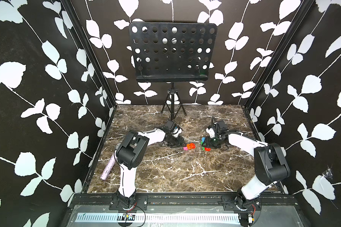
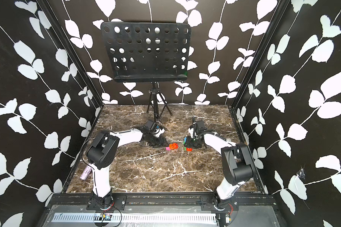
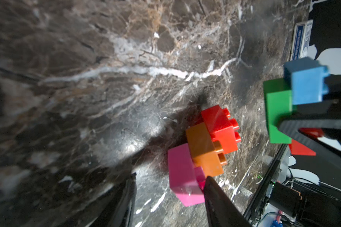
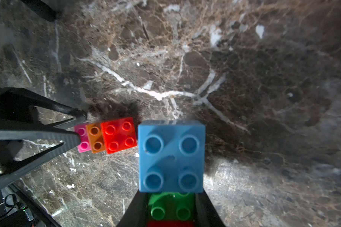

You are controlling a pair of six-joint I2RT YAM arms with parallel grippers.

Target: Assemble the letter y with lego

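On the marble table, pink (image 3: pixel 180 168), orange (image 3: pixel 199 143) and red (image 3: pixel 217 123) bricks sit joined in a row. My left gripper is beside the pink end, part open, fingers around or near it. My right gripper is shut on a stack of green brick (image 3: pixel 276 102), blue brick (image 4: pixel 171 158) and red brick (image 3: pixel 301 149), held just right of the row.
A music stand (image 1: pixel 172 53) stands at the back. A pink speckled tube (image 1: pixel 109 166) lies at the left edge. The table's front (image 1: pixel 174 177) is clear.
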